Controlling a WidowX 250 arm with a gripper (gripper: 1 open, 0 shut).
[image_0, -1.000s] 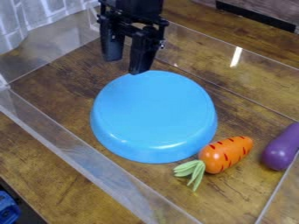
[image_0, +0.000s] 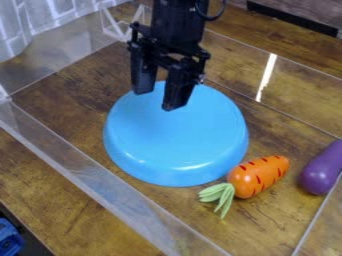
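My black gripper reaches down from the top centre, its two fingers apart over the back part of a blue round plate, with nothing seen between them. An orange toy carrot with green leaves lies just right of the plate's front edge. A purple toy eggplant lies farther right.
The wooden surface is clear left of and behind the plate. Clear plastic walls run along the left and front. A small blue object shows at the bottom left corner.
My gripper has moved down and slightly toward the front, over the blue plate. The plate, carrot and eggplant have not moved.
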